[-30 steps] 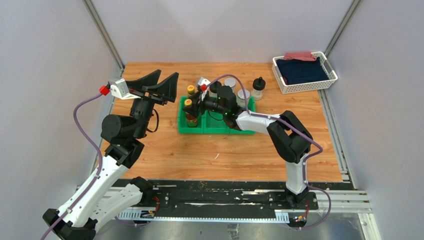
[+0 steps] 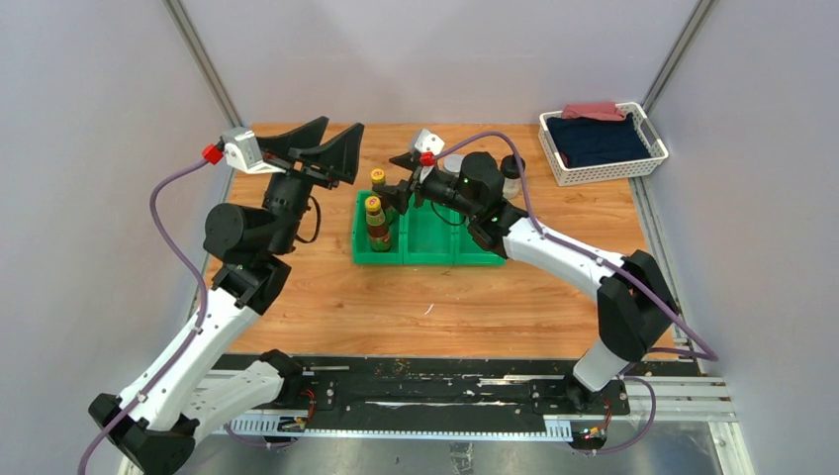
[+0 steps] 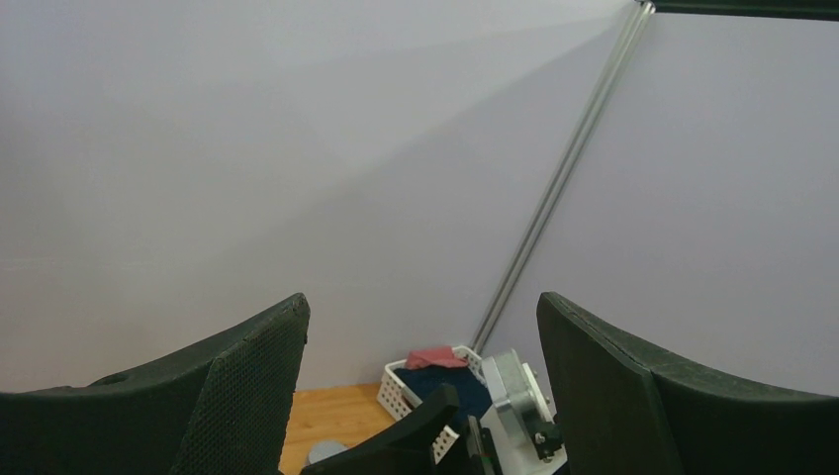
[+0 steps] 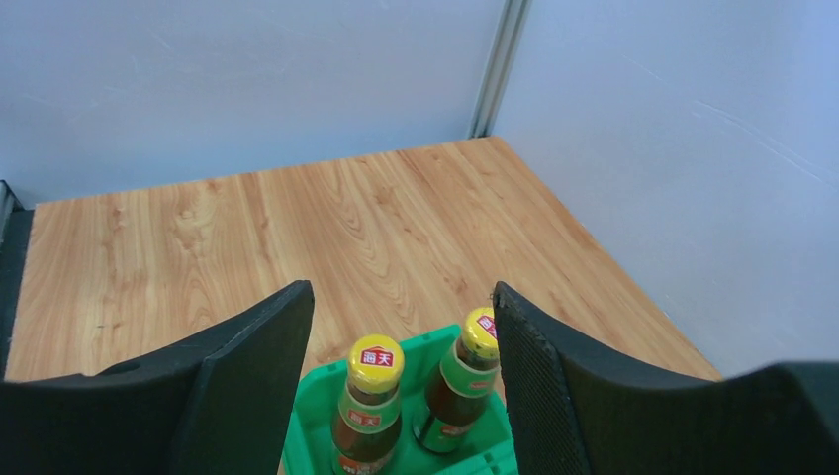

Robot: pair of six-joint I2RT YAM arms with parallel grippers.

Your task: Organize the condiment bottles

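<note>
Two yellow-capped brown bottles (image 2: 378, 230) (image 4: 366, 426) stand upright in the left part of the green tray (image 2: 428, 259). My right gripper (image 2: 396, 176) is open above and beside them; in the right wrist view nothing sits between its fingers. My left gripper (image 2: 328, 148) is raised high to the left of the tray, open and empty in its wrist view. Jars and a black-topped bottle (image 2: 511, 183) at the tray's back right are partly hidden by the right arm.
A white basket (image 2: 602, 174) with dark and pink cloth sits at the back right. The wooden table (image 2: 435, 307) is clear in front of the tray and at the back left.
My right gripper has risen from the bottle tops, its arm shifting up and right. My left gripper has moved slightly up and right.
</note>
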